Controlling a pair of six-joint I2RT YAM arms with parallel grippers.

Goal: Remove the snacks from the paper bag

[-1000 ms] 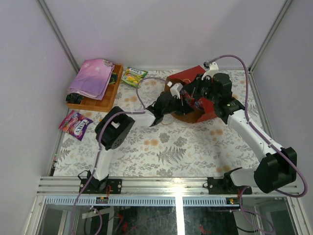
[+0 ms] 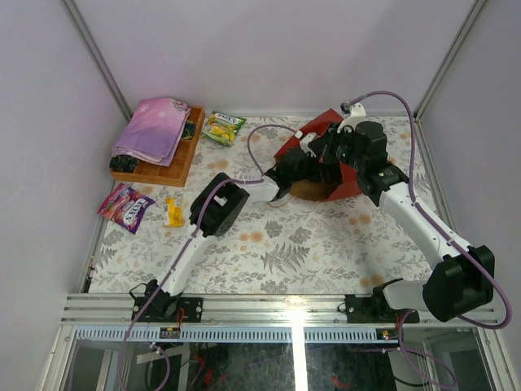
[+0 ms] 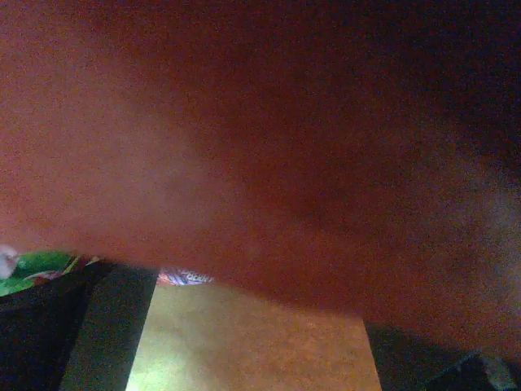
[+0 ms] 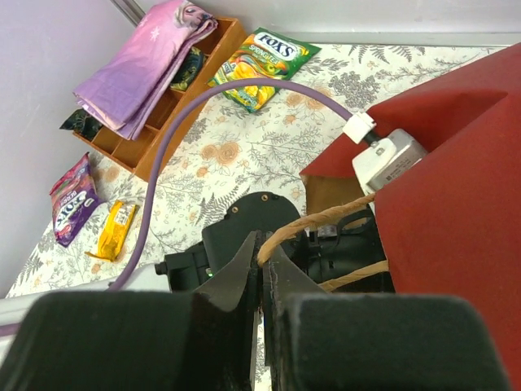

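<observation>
The red paper bag point(image 2: 350, 183) lies open on its side at back right of the table. My left gripper reaches into its mouth; in the left wrist view its open fingers point(image 3: 110, 326) frame the brown inner surface, with bits of green and purple packaging point(image 3: 183, 277) beyond them, under blurred red paper. My right gripper is shut at the bag's twisted paper handle point(image 4: 326, 218), which crosses its fingertips in the right wrist view; the red bag side fills that view's right.
A wooden tray point(image 2: 175, 167) with folded pink cloth point(image 2: 151, 122) stands back left. A green snack bag point(image 2: 222, 128), purple packet point(image 2: 126, 208) and yellow packet point(image 2: 173, 212) lie around it. The front middle of the table is clear.
My left arm has moved rightward and deeper into the bag, hiding more of what is inside. The right arm has stayed in place.
</observation>
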